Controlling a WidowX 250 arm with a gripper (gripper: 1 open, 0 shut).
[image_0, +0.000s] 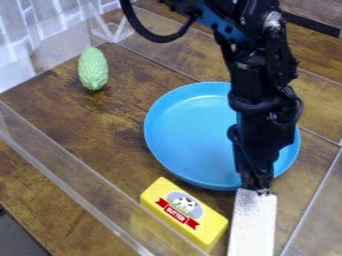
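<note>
My black gripper hangs over the right part of a blue plate, its tip just above the upper end of a white rectangular block. Whether it touches the block, and how far its fingers are apart, I cannot tell. A yellow butter box lies just left of the white block, in front of the plate.
A green cabbage-like toy stands at the back left. The wooden table is clear on the left. Transparent walls edge the workspace.
</note>
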